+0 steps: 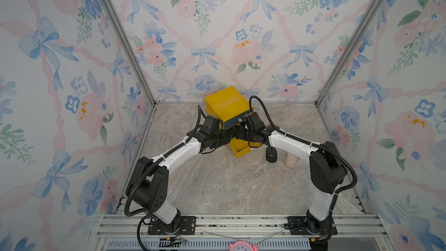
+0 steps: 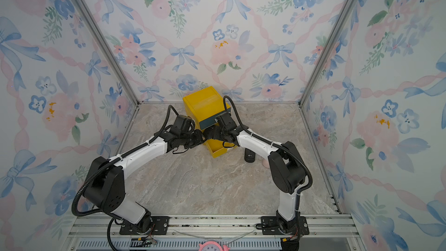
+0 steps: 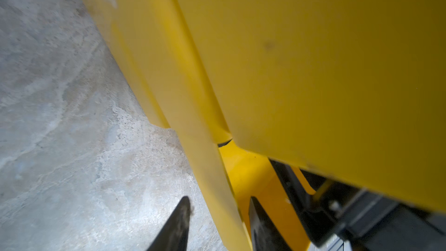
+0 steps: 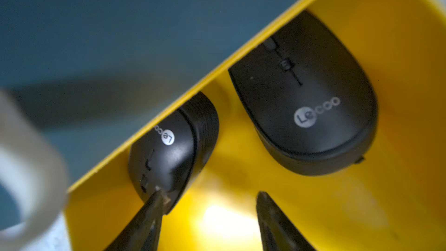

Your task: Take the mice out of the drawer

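The yellow drawer unit [image 1: 227, 97] has its drawer [image 1: 239, 151] pulled out at the front. Inside it, the right wrist view shows two black mice: one on the left [image 4: 162, 158], one on the right [image 4: 302, 97], both partly under the cabinet's edge. My right gripper is over the drawer floor with parted fingers, nothing between them. My left gripper is shut on the yellow wall at the drawer's side, seen in the left wrist view.
A black mouse [image 1: 271, 154] and a pink object [image 1: 291, 160] lie on the table to the right. The table's front half and left side are mostly clear.
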